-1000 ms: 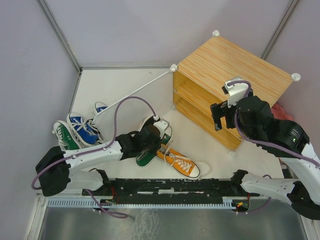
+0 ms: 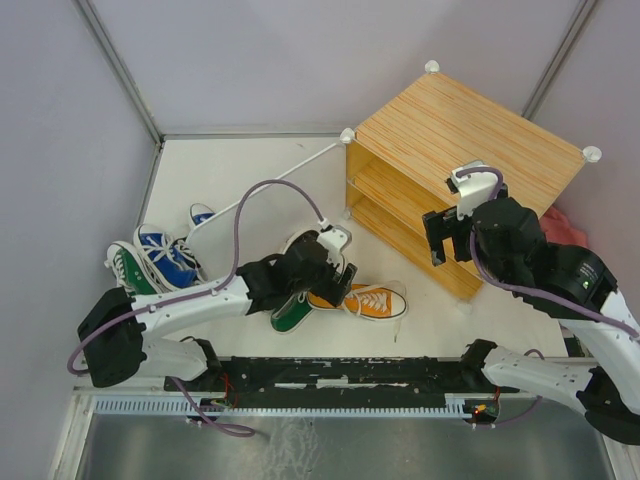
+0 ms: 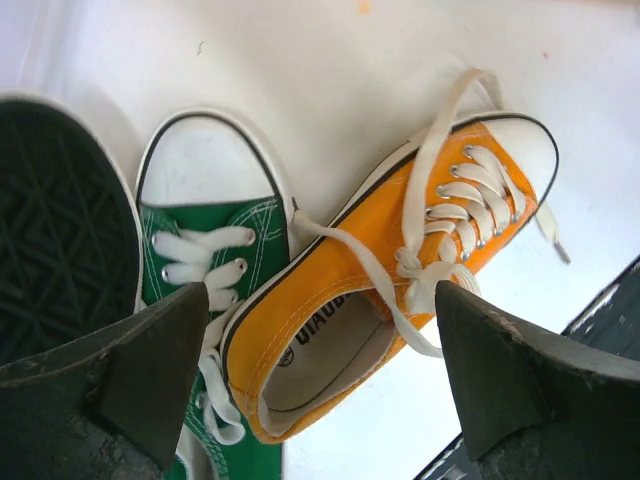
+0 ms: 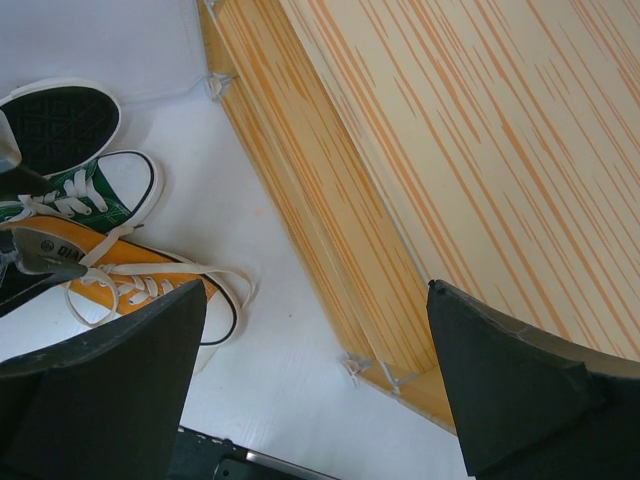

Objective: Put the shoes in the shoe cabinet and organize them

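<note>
Toe pointing right, an orange shoe with loose white laces lies sole-down on the floor. My left gripper is open above its heel end; in the left wrist view the shoe shows between and beyond the fingers, not gripped. A green shoe lies against it, and a dark-soled shoe rests sole up beside that one. The wooden shoe cabinet stands at the back right, its visible shelves bare. In front of it hangs my right gripper, open and empty.
Blue shoes and a green shoe lie at the far left. A white upright panel separates them from the middle. Clear floor lies between the orange shoe and the cabinet.
The orange shoe has turned, its toe swinging away from the front edge to point right. My left gripper moved to the right over the shoe. The right arm barely shifted.
</note>
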